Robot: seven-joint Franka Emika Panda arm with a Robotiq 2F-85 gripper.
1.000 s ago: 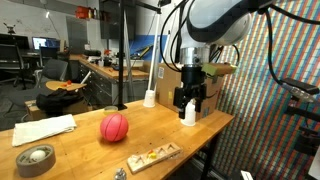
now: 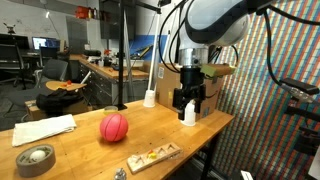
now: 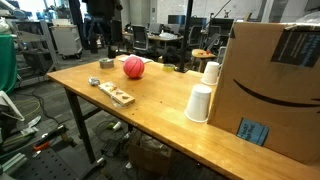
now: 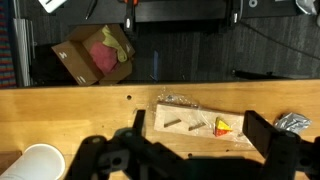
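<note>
My gripper hangs above the table, its two fingers set wide apart and nothing held between them. Below it in the wrist view lies a wooden peg board [image 4: 175, 127] with a red and yellow piece [image 4: 222, 127] near its right part. The same board [image 3: 117, 94] is near the table's front edge in exterior view 2. Behind it sits a red ball [image 2: 114, 127]. One white cup [image 3: 198, 103] stands upside down near the table's front edge; another [image 3: 211, 73] is farther back. In exterior view 1 my gripper [image 2: 188, 101] partly covers the nearer cup [image 2: 189, 118].
A tape roll [image 2: 36, 159] and crumpled foil [image 4: 292, 122] lie at one end of the table; a white cloth [image 2: 43, 130] is farther back. A large cardboard box [image 3: 270, 85] blocks the other end. Open wood [image 3: 165, 88] lies between ball and cups.
</note>
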